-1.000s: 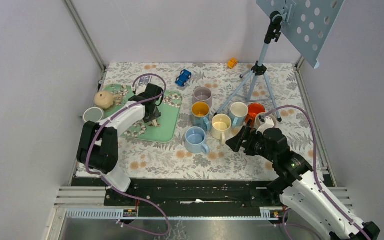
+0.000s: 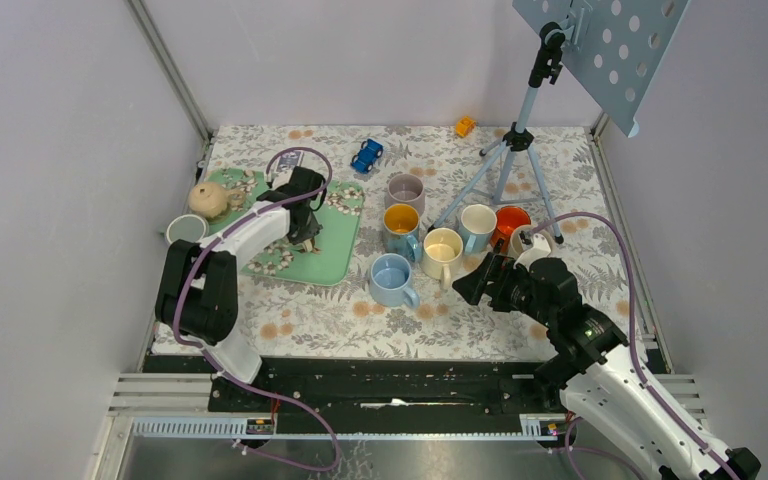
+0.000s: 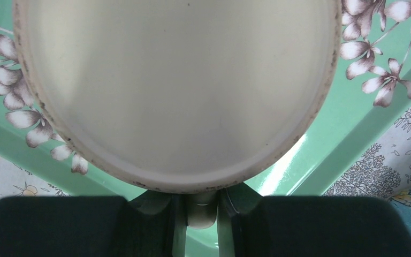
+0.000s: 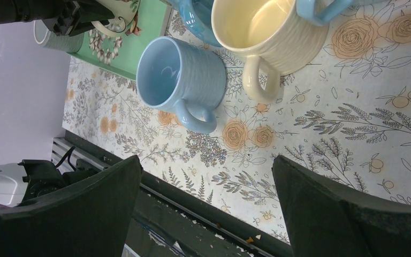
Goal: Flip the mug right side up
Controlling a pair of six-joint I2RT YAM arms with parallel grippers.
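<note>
A cream mug, its pale round base (image 3: 176,85) facing the left wrist camera, is over the green tray (image 2: 330,250), upside down by that view. My left gripper is shut on its handle. In the top view the left arm mostly hides this mug; the right wrist view shows part of it at top left. My right gripper (image 2: 475,275) is open and empty above the table, beside the cluster of mugs.
A light blue mug (image 2: 390,285), cream mug (image 2: 443,255) and several other mugs stand mid-table and right. A tripod (image 2: 517,140) stands behind them. A beige round object (image 2: 207,200) is on the tray; a blue toy car (image 2: 367,155) lies at the back.
</note>
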